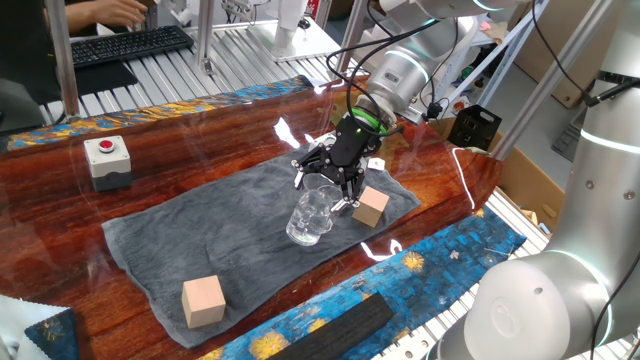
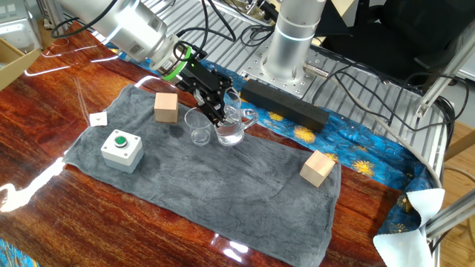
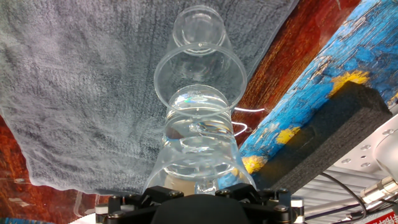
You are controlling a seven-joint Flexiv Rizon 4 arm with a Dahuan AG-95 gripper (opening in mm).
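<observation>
My gripper (image 1: 325, 190) is low over the grey towel, its black fingers close to the clear vessels. In exterior view 2 a clear cup (image 2: 200, 132) stands on the towel beside a clear jug (image 2: 233, 133) with a side handle, and the gripper (image 2: 211, 110) reaches down at them. The two overlap as clear shapes (image 1: 308, 222) in exterior view 1. From the wrist, a clear rimmed cup (image 3: 200, 50) lies straight ahead, with another clear vessel (image 3: 199, 155) nearer, right before the gripper. Transparent walls hide whether the fingers grip anything.
One wooden block (image 1: 370, 207) sits close beside the gripper; another block (image 1: 203, 301) is at the towel's far end. A button box (image 1: 108, 162) stands off the towel in exterior view 1. A black bar (image 2: 285, 105) lies along the blue strip. Mid-towel (image 2: 245, 182) is free.
</observation>
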